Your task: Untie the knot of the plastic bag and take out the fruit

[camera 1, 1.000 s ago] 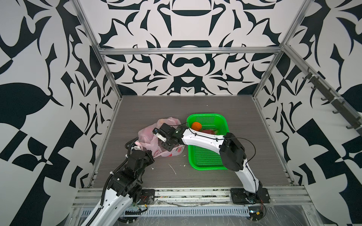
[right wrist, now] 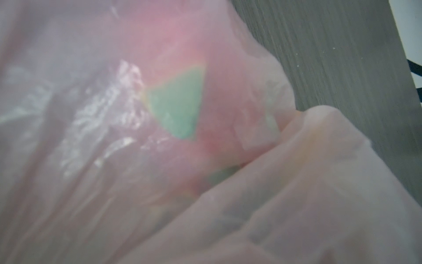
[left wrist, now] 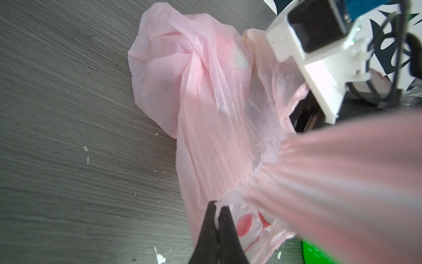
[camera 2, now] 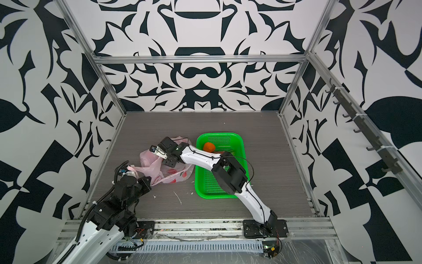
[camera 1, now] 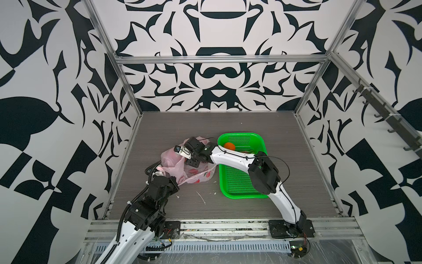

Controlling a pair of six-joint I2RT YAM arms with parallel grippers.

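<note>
A crumpled pink plastic bag (camera 1: 169,158) lies left of the green basket. My left gripper is shut on a stretched fold of it at the near left. My right gripper (camera 2: 160,154) is over and in the bag; in the left wrist view its white housing shows, with the fingers largely behind the plastic. The right wrist view is filled with translucent bag (right wrist: 88,110), with blurred pink and green showing in it, so whether that gripper holds anything cannot be seen.
The green basket (camera 1: 241,184) holds an orange (camera 1: 229,146) and a reddish fruit, partly under the right arm. Table surface (camera 1: 175,123) is clear behind the bag and at the front.
My right gripper has moved toward the back and a little left over the bag, and the arm's elbow has shifted left. The left arm is almost unchanged.
</note>
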